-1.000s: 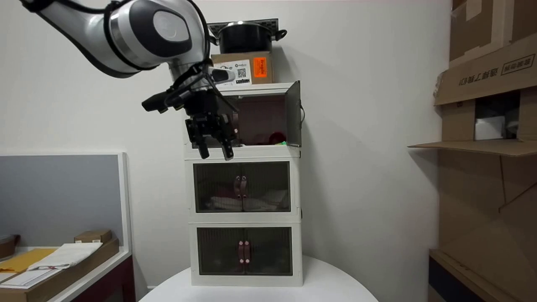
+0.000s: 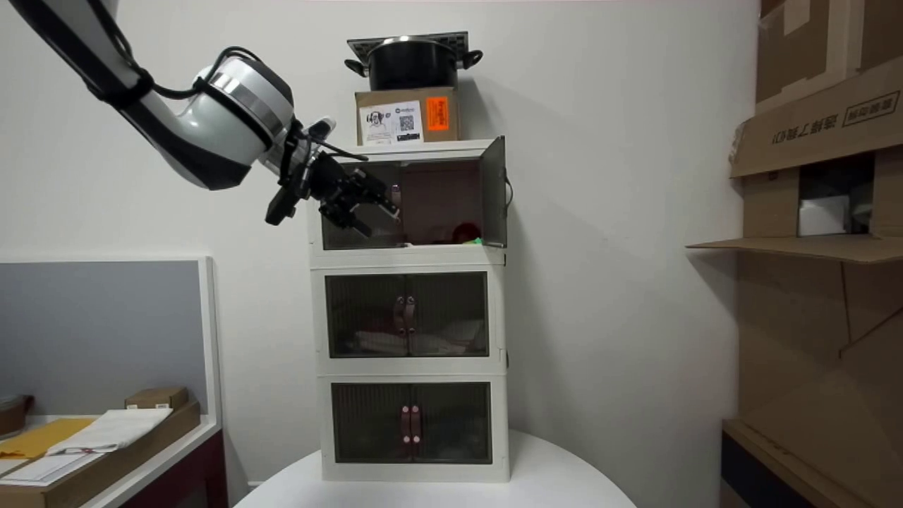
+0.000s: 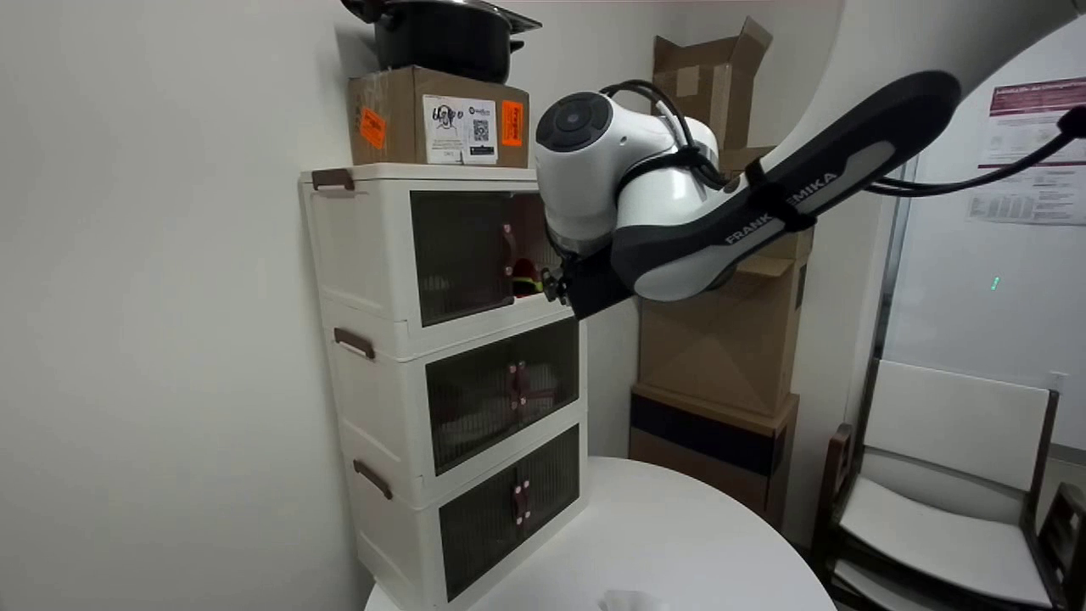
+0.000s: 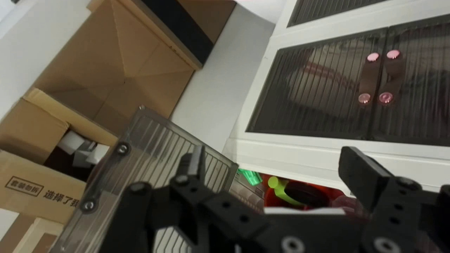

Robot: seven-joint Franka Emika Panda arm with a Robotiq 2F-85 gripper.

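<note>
My gripper [image 2: 381, 221] is open in front of the top compartment of the white three-tier cabinet [image 2: 412, 257], with nothing between its fingers. The right door [image 2: 493, 193] of that compartment is swung wide; its left door [image 3: 460, 256] is closed. Inside, the wrist view shows a green item [image 4: 251, 177], a yellow-green piece [image 4: 276, 184] and a dark oval thing [image 4: 307, 194] against red, all apart from my fingers and partly hidden by the gripper body. In that view the open ribbed door [image 4: 162, 143] lies beside and behind my left-hand finger.
A cardboard box [image 2: 406, 116] with a black pot [image 2: 412, 64] stands on top of the cabinet. The middle doors [image 2: 364, 317] and bottom doors [image 2: 370, 423] are closed. Cardboard boxes [image 2: 813, 330] stack at the right. The white round table [image 3: 672, 529] is mostly clear.
The arm has moved down and left in exterior view 1. My gripper has tilted from pointing down to pointing rightward at the open top compartment. The cabinet doors look unchanged.
</note>
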